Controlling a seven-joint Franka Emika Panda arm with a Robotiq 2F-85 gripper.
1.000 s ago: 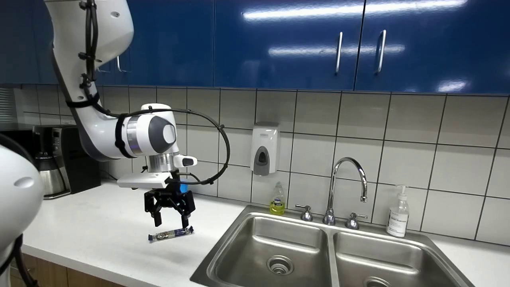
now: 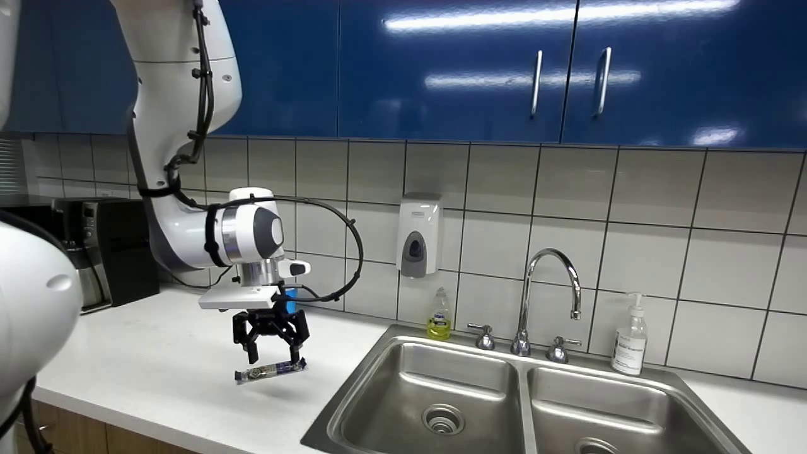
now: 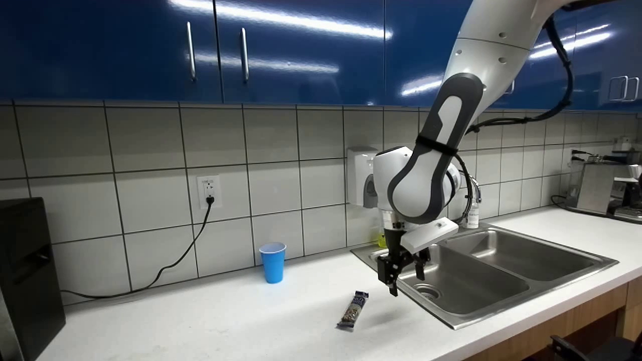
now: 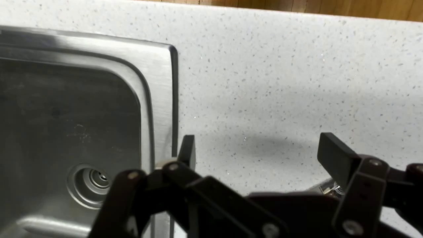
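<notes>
A thin wrapped snack bar [image 3: 353, 310] lies flat on the white counter, left of the sink. My gripper [image 3: 406, 284] hangs above the counter between the bar and the sink's left edge, open and empty. From exterior view 1 the gripper [image 2: 273, 357] appears over the bar [image 2: 270, 371], though the second exterior view puts it to the bar's sink side. In the wrist view, bare counter shows between the spread fingers. Only a small piece of the bar [image 4: 329, 188] peeks out beside the right finger; the rest is hidden by the gripper.
A blue cup [image 3: 273, 262] stands near the tiled wall. The steel double sink [image 2: 355, 378] borders the work area, with a faucet [image 2: 526, 302] and soap bottles [image 2: 439, 315] behind it. A black coffee maker [image 2: 113, 250] occupies the far left. Counter around the bar is clear.
The arm has shifted, with its upper links moving right in exterior view 1 and the wrist slightly lower. The gripper is still open, and the bar has not moved.
</notes>
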